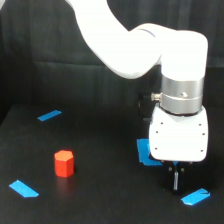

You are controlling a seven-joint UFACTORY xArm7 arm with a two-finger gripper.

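An orange-red block (64,163) stands on the dark table (105,175) in the left part of the camera view. Far to the right of it, my gripper (176,181) hangs below the white end of the arm (178,134), pointing down. Only a narrow dark shape shows at its tip, so whether the fingers are apart or together is unclear. No object is visible at the tip.
Blue tape pieces mark the table: one far left (49,115), one near left (23,188), one near right (195,197). A blue patch (145,150) is partly hidden behind the arm. Between the block and the gripper the surface is clear.
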